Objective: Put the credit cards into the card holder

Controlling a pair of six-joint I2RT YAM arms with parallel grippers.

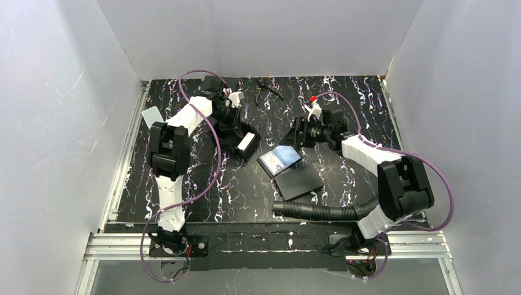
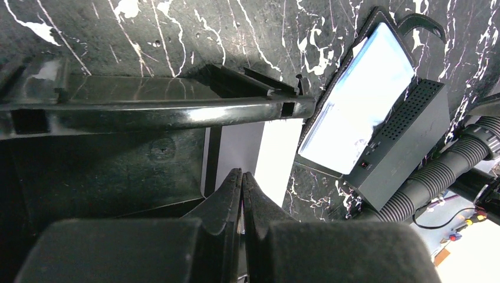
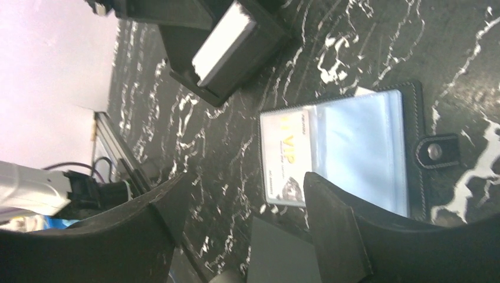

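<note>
The card holder lies unfolded on the table, its clear pockets facing up. A card printed "VIP" is in its left pocket. Left of it, a black box holds white cards along one side. My left gripper is over this box, its fingertips together beside the white cards; nothing shows between them. Near the holder's far edge, my right gripper stands open above the table, its fingers wide apart and empty.
A dark flat box lies in front of the holder, with a ribbed black hose nearer the front edge. A white card-like piece rests at the far left. Black pliers lie at the back.
</note>
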